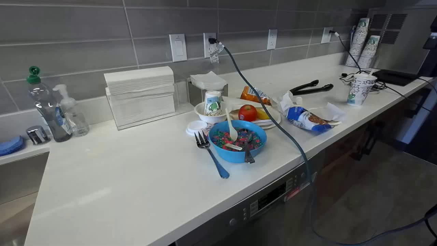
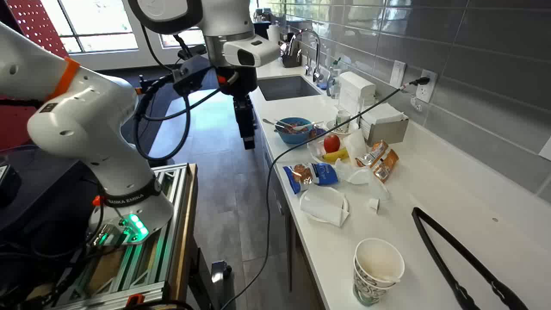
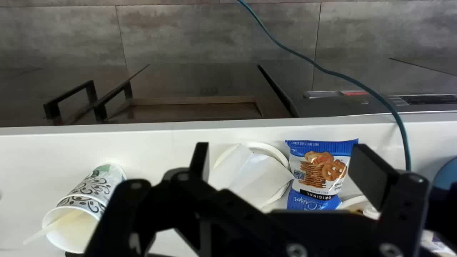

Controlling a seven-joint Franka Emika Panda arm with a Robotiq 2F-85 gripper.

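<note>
In the wrist view my gripper stands open, its two fingers wide apart with nothing between them. Below, on the counter, a blue pretzel-crisps bag (image 3: 319, 171) and a white plate with a folded napkin (image 3: 252, 173) show in that gap. Exterior view 2 has the gripper (image 2: 246, 137) pointing down at the counter's front side, apart from everything. The blue bowl (image 1: 237, 143) holds small pink and green pieces, a white spoon and metal cutlery. A fork (image 1: 211, 154) lies left of it. Behind sit a red apple (image 1: 248, 112) and a yellow banana (image 2: 335, 155) on a plate.
A green cable (image 1: 270, 114) runs from the wall outlet across the counter to the floor. Paper cups (image 2: 374, 268) and black tongs (image 2: 459, 258) occupy the far end. Napkin stacks (image 1: 141, 96) and soap bottles (image 1: 49, 104) line the wall. Counter space left of the fork is clear.
</note>
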